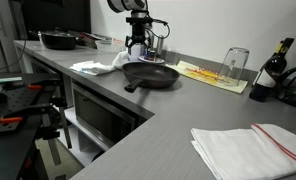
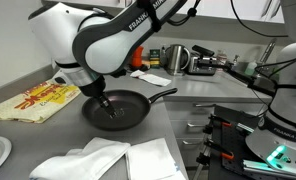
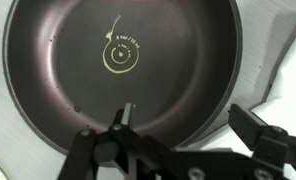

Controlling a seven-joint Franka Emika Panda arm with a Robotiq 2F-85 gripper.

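A black frying pan [image 1: 151,75] stands on the grey counter, its handle towards the front edge in exterior view 1. From above, in the wrist view, the pan [image 3: 138,60] shows an empty dark inside with a pale printed mark. My gripper is open above the pan's edge, nothing between its fingers. One finger is over the inside of the pan, the other outside the rim near a white cloth [image 3: 293,95]. Whether either finger touches the pan cannot be told.
A white towel with a red stripe [image 1: 250,150] lies on the near counter. A yellow patterned cloth [image 2: 45,101] is beside the pan, and a dark bottle [image 1: 273,70] stands at the back. A covered pot [image 1: 56,40] sits at the far end. A microwave sits below.
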